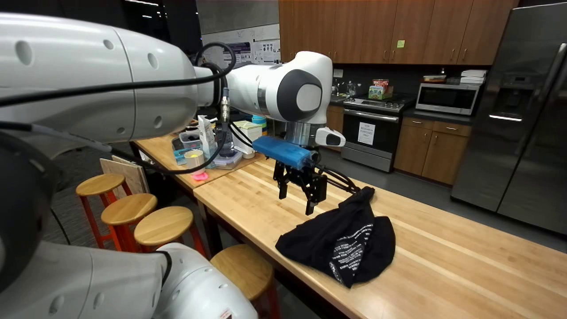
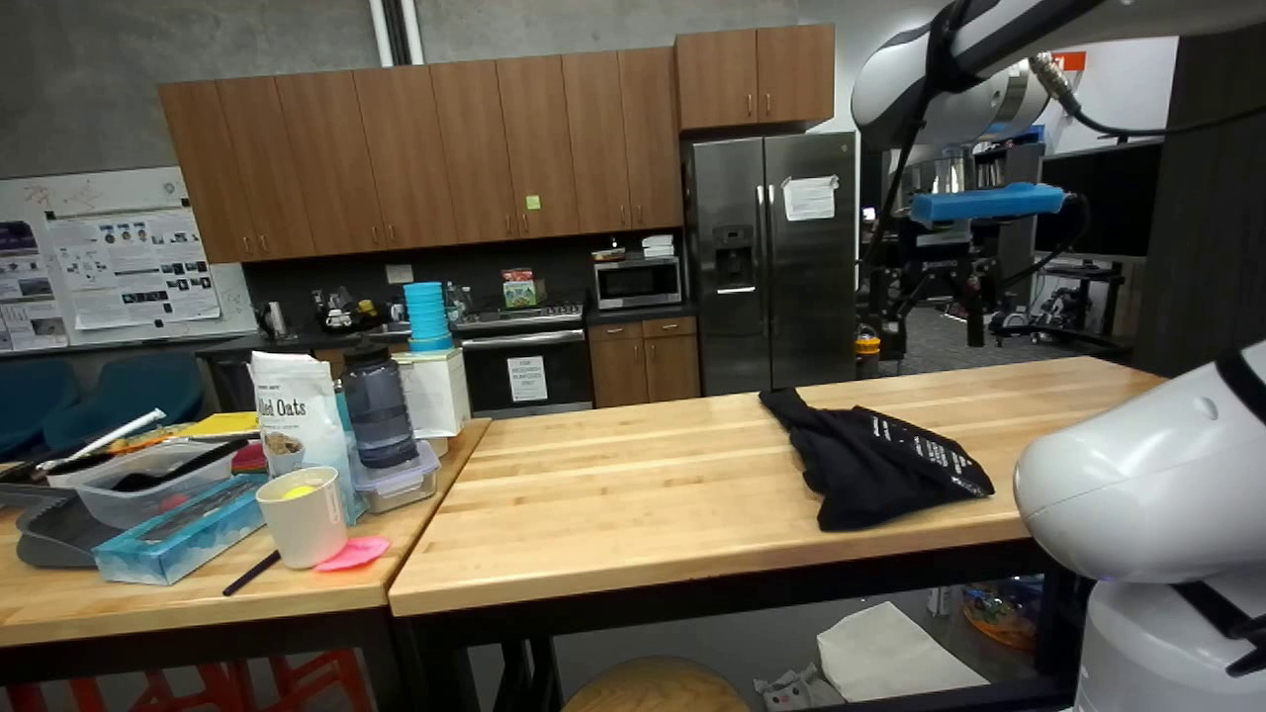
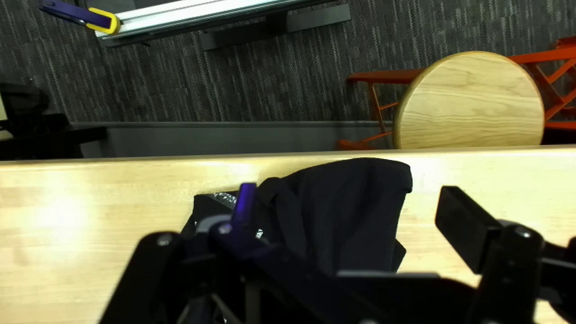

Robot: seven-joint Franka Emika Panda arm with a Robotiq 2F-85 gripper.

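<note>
A black cloth garment with white printed text (image 1: 340, 239) lies crumpled and folded over on the wooden table, close to its front edge. My gripper (image 1: 296, 204) hangs above the table, clear of the cloth, its two fingers spread wide. In exterior view 2 the gripper (image 2: 935, 332) is well above the tabletop, and the black cloth (image 2: 872, 463) rests below it. From the wrist, the cloth (image 3: 345, 216) shows beneath and between the open fingers, partly hidden by the left finger and the gripper body. Nothing is held.
Bare table (image 2: 617, 487) stretches to both sides of the cloth. On the adjoining table are a mug (image 2: 305, 517), an oats bag (image 2: 297, 409), a tissue box (image 2: 178, 528) and bins. Wooden stools (image 1: 247, 271) stand along the front edge.
</note>
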